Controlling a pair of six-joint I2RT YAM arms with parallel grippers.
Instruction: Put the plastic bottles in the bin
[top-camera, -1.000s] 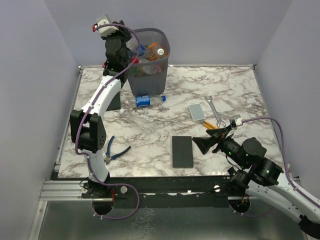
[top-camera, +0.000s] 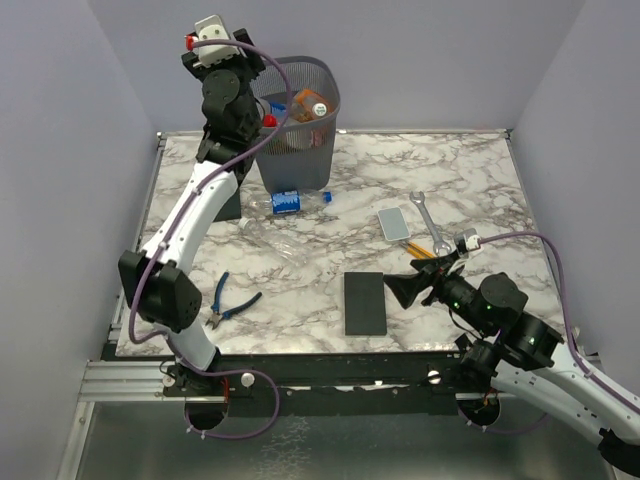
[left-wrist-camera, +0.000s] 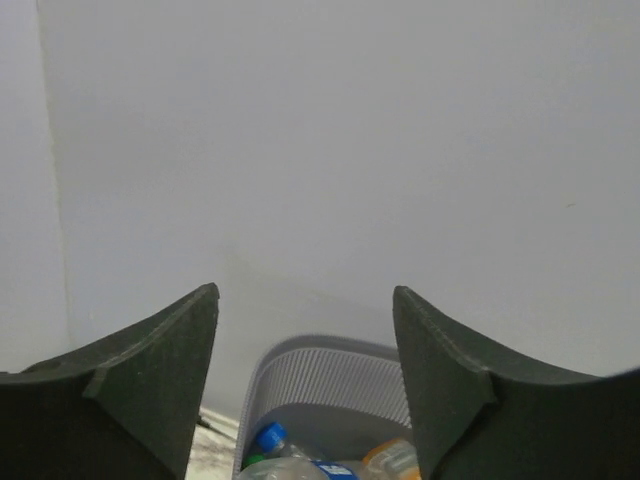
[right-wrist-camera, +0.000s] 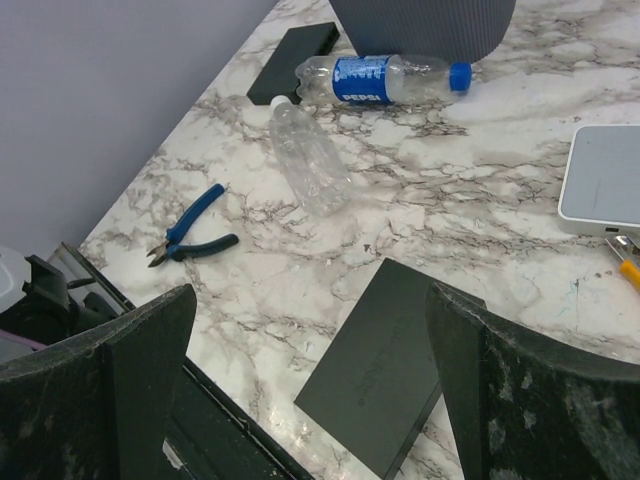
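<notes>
My left gripper (top-camera: 228, 58) is raised over the left rim of the grey mesh bin (top-camera: 300, 160), its fingers apart with nothing between them in the left wrist view. Bottles lie in the bin (left-wrist-camera: 300, 375). On the table a Pepsi bottle (right-wrist-camera: 420, 82) lies in front of the bin, and a clear bottle (right-wrist-camera: 308, 160) lies nearer, left of centre. My right gripper (top-camera: 422, 282) stands open at the right front, nothing between its fingers.
Pliers (top-camera: 225, 305) lie at the left front, a dark slab (top-camera: 365, 303) at the front centre. A wrench (top-camera: 428, 222), a grey device (top-camera: 393, 225) and yellow-handled tools (top-camera: 420, 252) lie right. The back right is clear.
My left arm has risen and shifted a little left and toward the top of the top view. The right arm has not moved.
</notes>
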